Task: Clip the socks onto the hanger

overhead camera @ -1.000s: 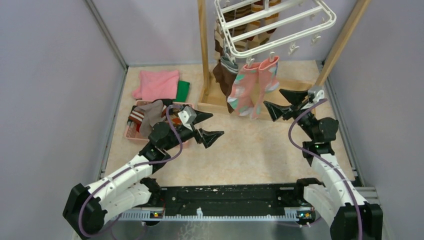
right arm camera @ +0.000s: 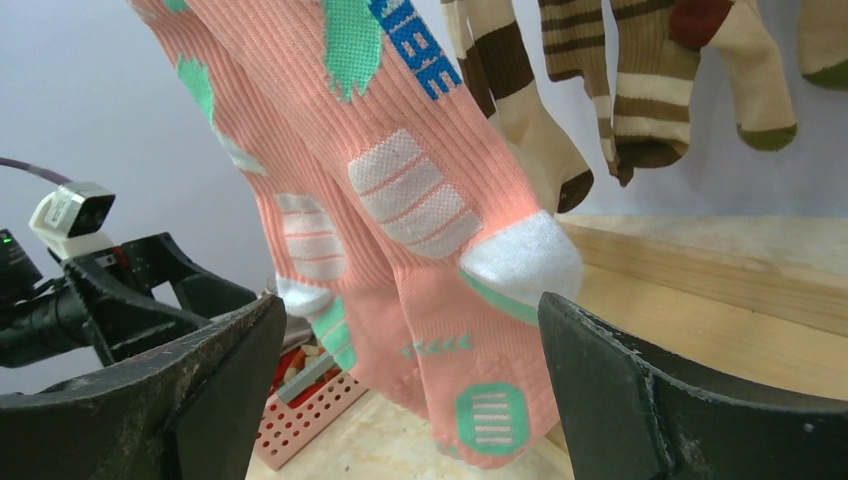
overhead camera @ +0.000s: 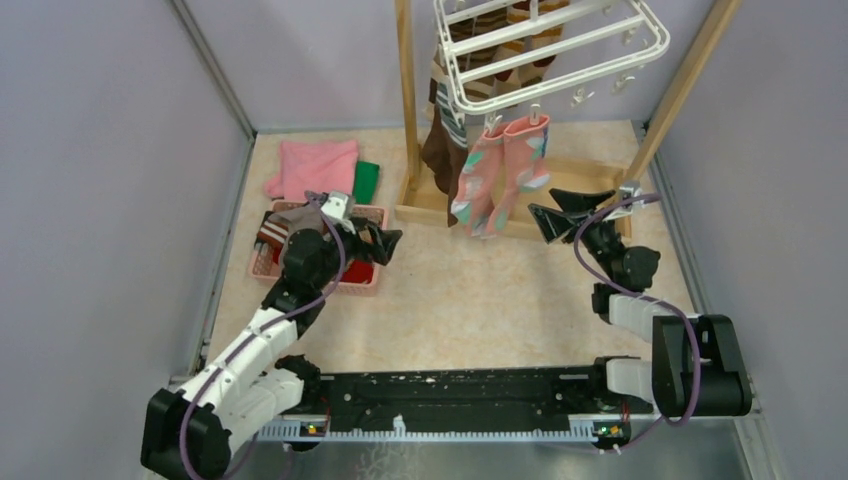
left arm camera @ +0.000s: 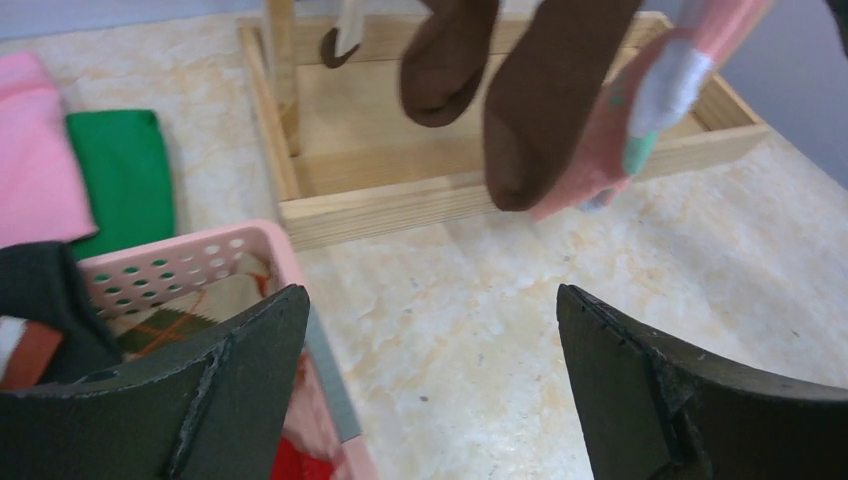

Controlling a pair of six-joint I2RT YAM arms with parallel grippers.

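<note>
Two pink patterned socks (overhead camera: 505, 165) hang side by side from clips on the front edge of the white hanger (overhead camera: 560, 85). Brown and striped socks (overhead camera: 440, 150) hang at its left side and further back. Over the right edge of the pink basket (overhead camera: 365, 288) my left gripper (overhead camera: 388, 238) stands open and empty; loose socks (left arm camera: 175, 315) lie in that basket. To the right of the pink socks is my right gripper (overhead camera: 548, 212), open as well. In the right wrist view the pink socks (right arm camera: 420, 190) show beyond its spread fingers (right arm camera: 620, 410), apart from them.
A pink cloth (overhead camera: 315, 170) and a green cloth (overhead camera: 366, 182) lie behind the basket. The wooden frame (overhead camera: 409, 90) with its base tray (overhead camera: 430, 214) stands at the back under the hanger. Empty clips (overhead camera: 582, 96) hang at the hanger's front right. The table's middle is bare.
My left gripper has moved left, back over the basket. The right arm has folded at its elbow while its gripper stayed near the same place. The hanger and its socks have swayed slightly.
</note>
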